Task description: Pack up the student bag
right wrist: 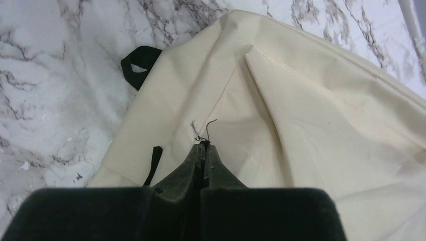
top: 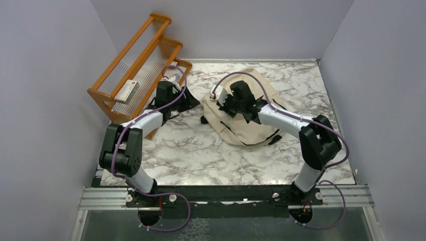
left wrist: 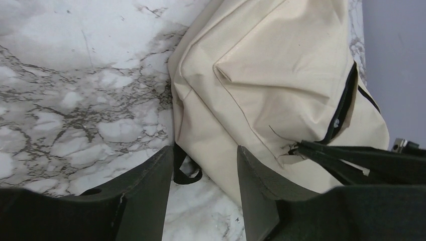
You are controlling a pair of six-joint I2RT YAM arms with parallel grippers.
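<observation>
The cream cloth bag [top: 251, 131] lies flat and rumpled on the marble table, with black trim and tabs at its edges. Fingers apart and empty, my left gripper [top: 195, 104] hovers just left of the bag; the left wrist view shows the bag's side and a black loop [left wrist: 187, 170] beyond that gripper. Over the bag's upper left part, my right gripper [top: 227, 111] is shut. Thin dark cord ends [right wrist: 203, 131] stick out from between its fingertips in the right wrist view, against the cream cloth. The bag's inside is hidden.
A tilted wooden rack [top: 133, 60] with clear ribbed shelves stands at the back left, close to my left arm. One shelf bears a small white box [top: 126, 92]. Bare marble table [top: 201, 163] lies in front of the bag.
</observation>
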